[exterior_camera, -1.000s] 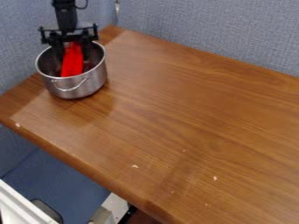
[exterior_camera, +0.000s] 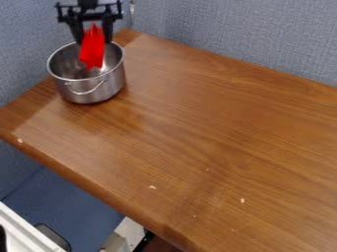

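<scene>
A silver metal pot with a wire handle stands at the far left corner of the wooden table. Just over its opening is a red object, held upright by my black gripper, which is shut on it. The lower part of the red object hangs at the pot's rim, in front of the shiny inside.
The wooden table is bare apart from the pot and a few small pale specks. Grey-blue padded walls stand behind and to the left. Below the table's left edge are a blue floor and white frame parts.
My gripper has risen with the red object, lifting it from deeper inside the pot up to around the rim.
</scene>
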